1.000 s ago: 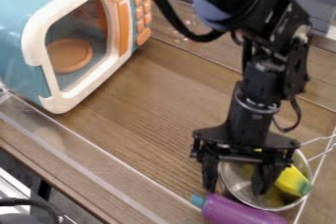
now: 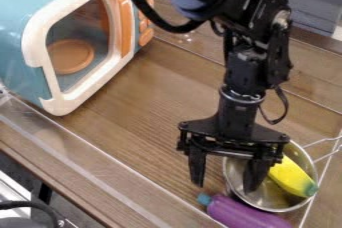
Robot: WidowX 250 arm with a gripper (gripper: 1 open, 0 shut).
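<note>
My black gripper (image 2: pixel 226 168) hangs open at the lower right, its fingers over the left side and rim of a steel bowl (image 2: pixel 277 200). A yellow toy (image 2: pixel 291 177) with a green end, perhaps corn or a banana, lies in the bowl, partly behind the gripper. Whether anything else is in the bowl is hidden. A purple bottle (image 2: pixel 243 213) with a blue cap lies just in front of the bowl.
A toy microwave (image 2: pixel 52 14) with an orange plate inside stands shut at the upper left. The wooden counter (image 2: pixel 134 122) is clear in the middle. A white wire rack (image 2: pixel 322 145) edges the right side.
The gripper has risen and shifted a little left from lower down in the bowl, showing more of the yellow toy. The bowl and bottle look about the same.
</note>
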